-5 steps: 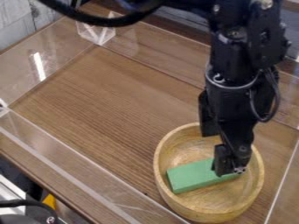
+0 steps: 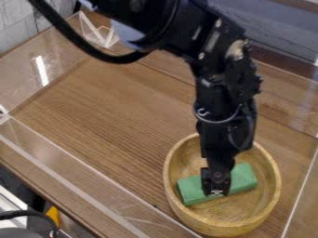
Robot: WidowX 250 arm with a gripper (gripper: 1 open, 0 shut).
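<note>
A round wooden bowl sits at the lower right of the camera view, holding a green rectangular block that lies flat inside. My black gripper points down into the bowl, its tips over the block and covering part of it. It is open; whether the tips touch the block I cannot tell.
The wooden table is bare to the left of the bowl. Clear plastic edging runs along its left and front sides. A grey wall stands behind at the back right.
My gripper has turned and moved a little left and down, so its tips now sit over the middle of the green block. The bowl looks unmoved.
</note>
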